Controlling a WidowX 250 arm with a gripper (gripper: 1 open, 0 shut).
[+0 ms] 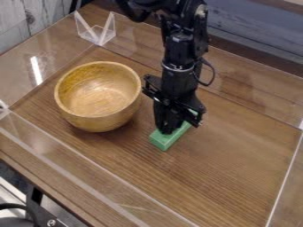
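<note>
A green rectangular block [167, 138] lies on the wooden table, right of a yellow bowl. My black gripper [178, 117] hangs over the block's upper part, its fingers drawn in closer around it. The lower end of the block shows; whether the fingers touch or grasp it I cannot tell.
The yellow bowl [99, 82] sits close by at the left. A clear plastic holder [97, 25] stands at the back left. The right and front of the table [225, 186] are bare. A dark cable [14, 211] is at the lower left.
</note>
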